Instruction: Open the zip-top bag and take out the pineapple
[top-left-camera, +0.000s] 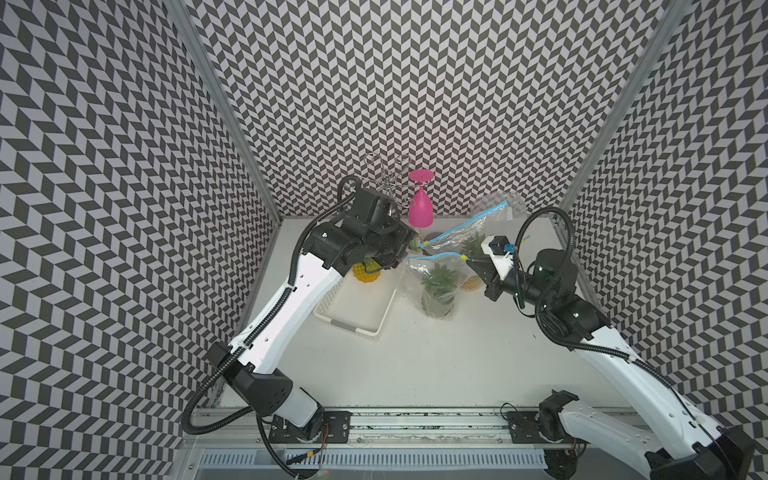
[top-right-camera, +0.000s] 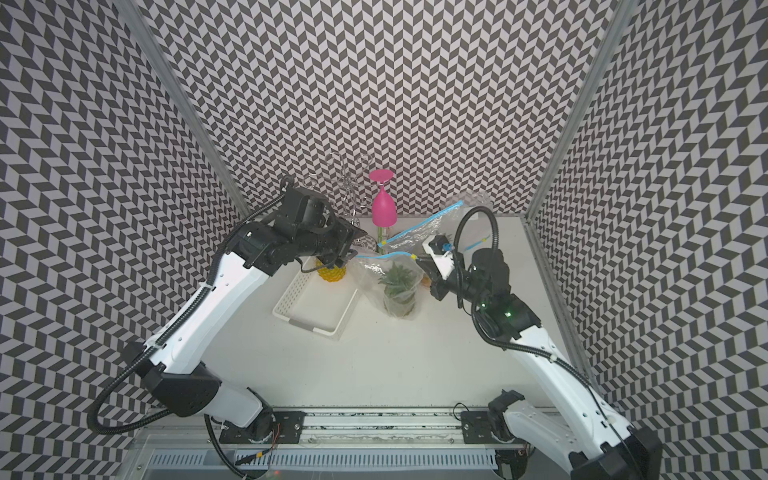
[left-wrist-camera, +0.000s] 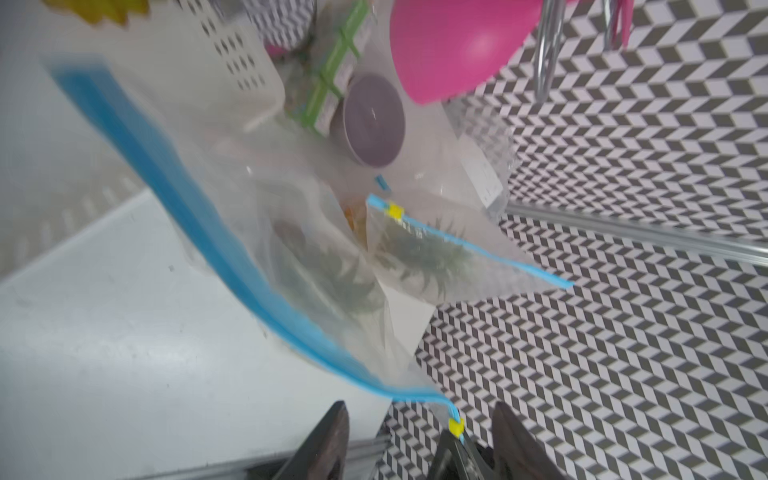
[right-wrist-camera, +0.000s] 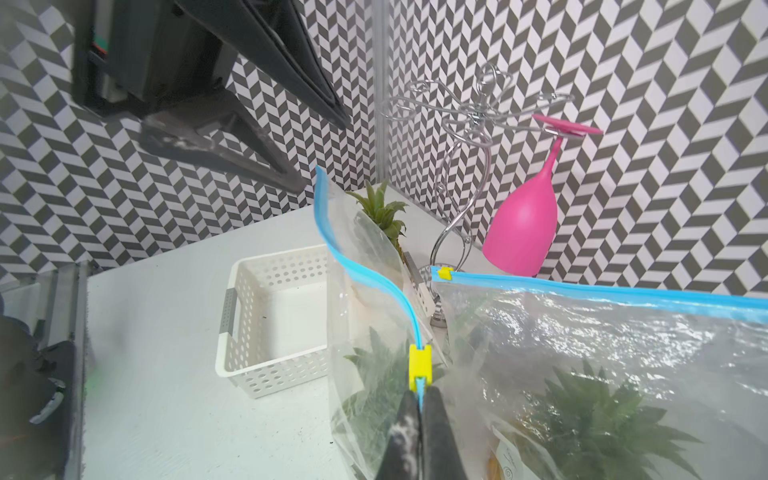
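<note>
The clear zip top bag has a blue strip along its top and a yellow slider at one end. Inside it, the green-leaved pineapple shows through the plastic. At the slider end, my right gripper is shut on the thin strip just below the slider. My left gripper stands open, its fingers empty, just above the strip's free left end. In the left wrist view, the blue strip runs blurred from close up towards the right gripper. Whether the bag's mouth is parted, I cannot tell.
A second blue-topped bag with leaves inside is behind, on the right. Left of the bags lies a white basket. A pink glass hangs upside down on a metal rack at the back. The front table is clear.
</note>
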